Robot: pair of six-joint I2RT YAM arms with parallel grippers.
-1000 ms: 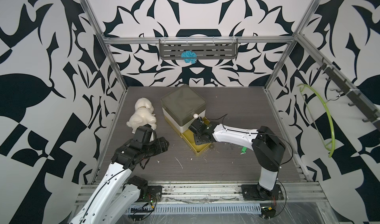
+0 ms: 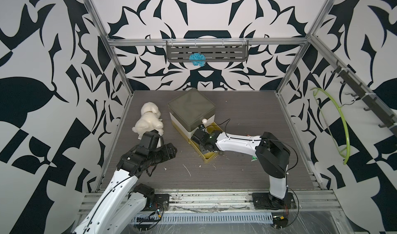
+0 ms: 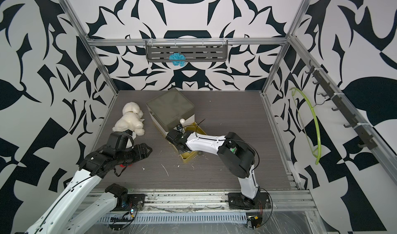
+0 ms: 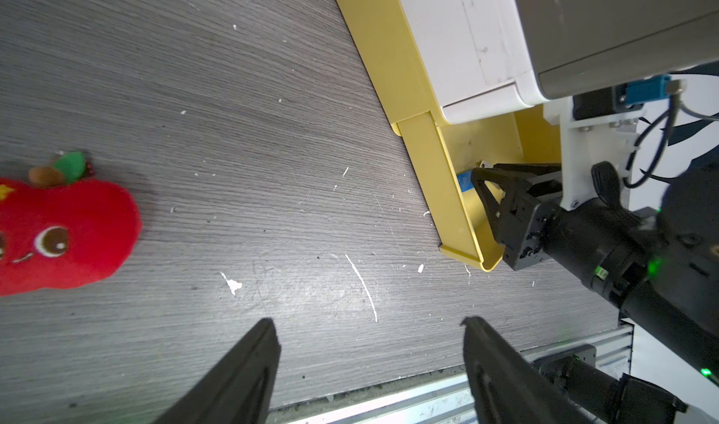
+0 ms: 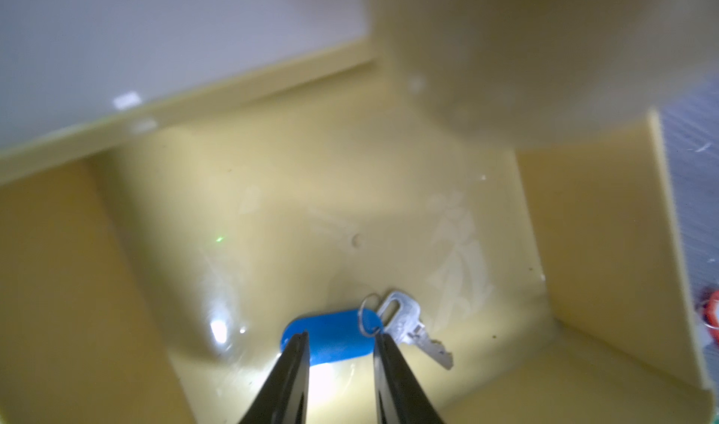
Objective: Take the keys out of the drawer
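Observation:
The keys [image 5: 408,323], with a blue fob [image 5: 329,335] and ring, lie on the floor of the pulled-out yellow drawer [image 5: 329,176] in the right wrist view. My right gripper is down in the drawer over the fob, open, with its fingertips beside it. In the left wrist view the drawer [image 4: 427,176] juts from the box [image 4: 472,34]. My left gripper hangs over the bare table left of the drawer, its blurred fingers apart with nothing between them.
A white plush toy [image 2: 146,120] sits left of the box. A red plush apple [image 4: 67,236] lies on the table left of the drawer. The table's back right is clear.
My right arm has moved left, bringing its gripper farther over the drawer toward the near left. The left arm looks unmoved.

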